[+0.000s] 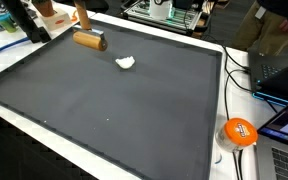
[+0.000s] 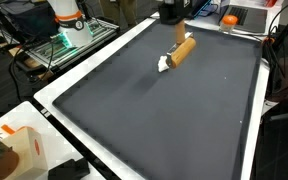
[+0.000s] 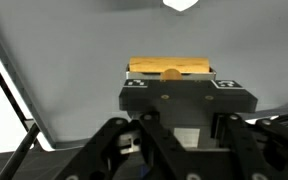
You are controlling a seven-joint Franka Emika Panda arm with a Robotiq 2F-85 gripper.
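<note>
A wooden mallet-like tool has a tan, roughly horizontal cylindrical head [image 1: 89, 40] and an upright handle [image 2: 180, 32]. My gripper is shut on the tool, with the handle's rounded orange end showing by the fingers in the wrist view and the head [image 3: 169, 65] lying crosswise beyond it. The black gripper body appears at the top of exterior view 2. A small crumpled white piece [image 1: 125, 63] rests on the dark grey mat [image 1: 114, 110], close to the head. Whether the head touches the mat is unclear.
An orange-lidded round container [image 1: 238, 133] stands on the white table's right side, near laptops and cables. Clutter fills the back left corner in exterior view 1. Most of the mat's front and middle is bare.
</note>
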